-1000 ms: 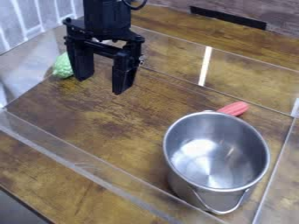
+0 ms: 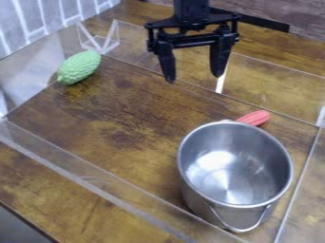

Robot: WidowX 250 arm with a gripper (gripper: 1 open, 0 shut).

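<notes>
My gripper (image 2: pixel 193 63) hangs open at the top centre above the back of the wooden work area, nothing between its fingers. A bumpy green vegetable-like object (image 2: pixel 78 68) lies at the back left. A steel pot (image 2: pixel 235 171) with a handle stands at the front right. Behind it lies a pink-red object (image 2: pixel 253 118), partly hidden by the pot.
Clear plastic walls (image 2: pixel 89 174) surround the wooden floor (image 2: pixel 114 123). The middle and front left of the floor are free.
My gripper has moved right and back, away from the green object, which is now in full view. The pot and other objects have not moved.
</notes>
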